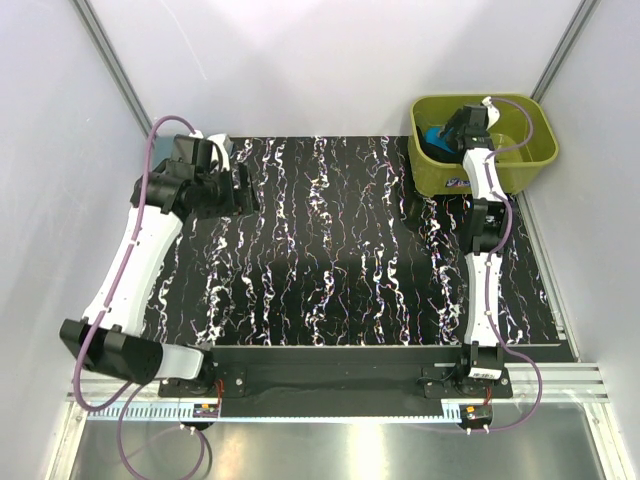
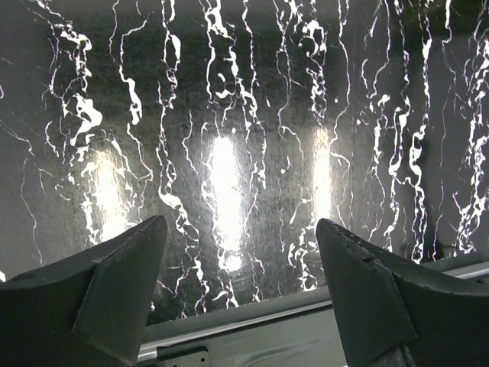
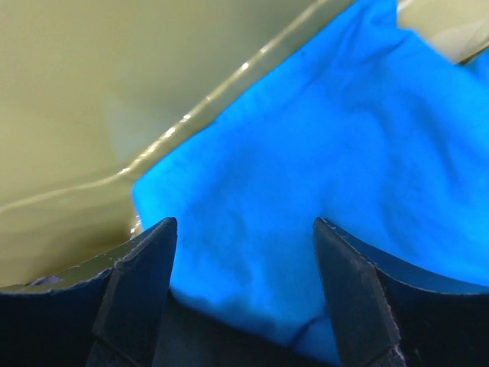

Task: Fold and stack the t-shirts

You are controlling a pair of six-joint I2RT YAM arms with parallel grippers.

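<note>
Inside the olive bin [image 1: 440, 180] at the back right lie a blue shirt [image 1: 434, 137] and a black cloth [image 1: 432, 152]. My right gripper [image 1: 450, 132] reaches down into that bin over them. In the right wrist view the blue shirt [image 3: 252, 176] fills the space past the parted fingers [image 3: 141, 283], with black cloth [image 3: 214, 336] below it; whether the fingers touch the shirt I cannot tell. Over the left part of the table hangs my left gripper [image 1: 245, 190], open and empty. Grey-blue folded cloth [image 1: 165, 150] shows at the back left, mostly hidden by the left arm.
The black, white-veined tabletop [image 1: 340, 240] is bare through the middle. White walls close in the back and both sides. The bin's walls stand around my right gripper, and a dark front rail [image 1: 330, 370] borders the table.
</note>
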